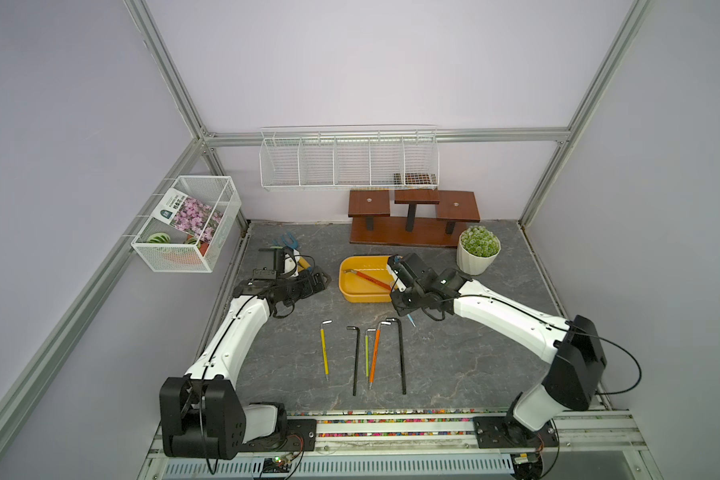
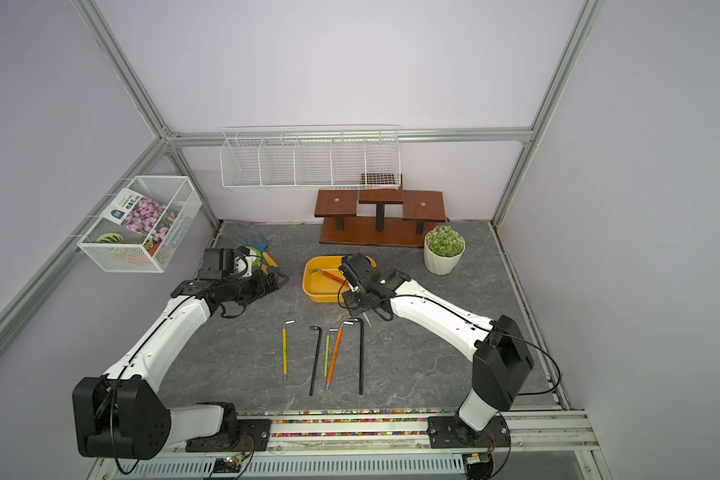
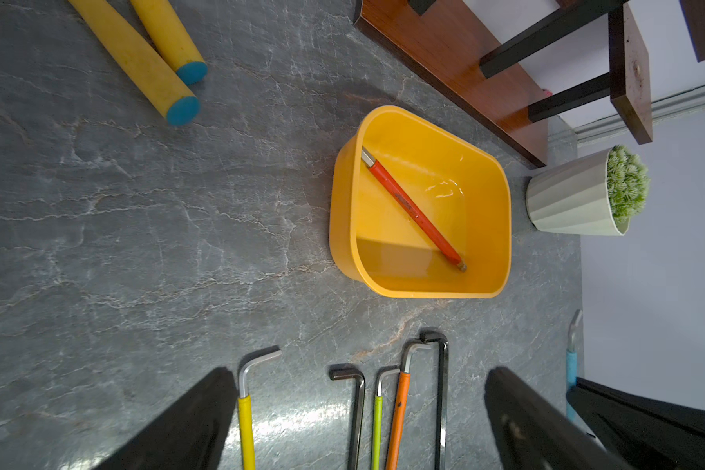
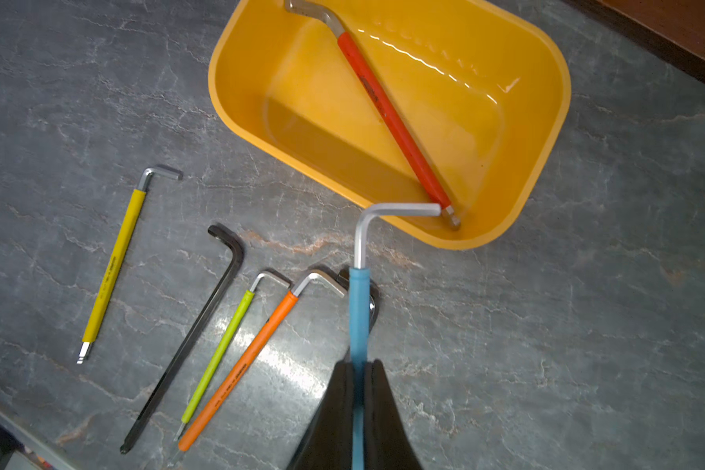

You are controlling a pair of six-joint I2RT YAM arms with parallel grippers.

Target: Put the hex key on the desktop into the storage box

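Note:
My right gripper is shut on the blue-sleeved hex key [image 4: 358, 321], its bent silver end overlapping the near rim of the yellow storage box [image 4: 560, 117] in the right wrist view. From the top left view the right gripper [image 1: 397, 288] hangs by the box's right part, hiding it. A red hex key [image 3: 415, 211] lies inside the box. On the desktop are a yellow key [image 4: 113, 266], a black key [image 4: 184, 344], a green key [image 4: 219, 356], an orange key [image 4: 239, 368] and another black key [image 1: 401, 360]. My left gripper stands open and empty.
Behind the box stands a brown wooden stand [image 1: 408, 233], with a white-potted plant [image 1: 477, 252] at its right. Yellow-handled tools [image 3: 145, 66] lie near the left arm. The right part of the desktop is bare.

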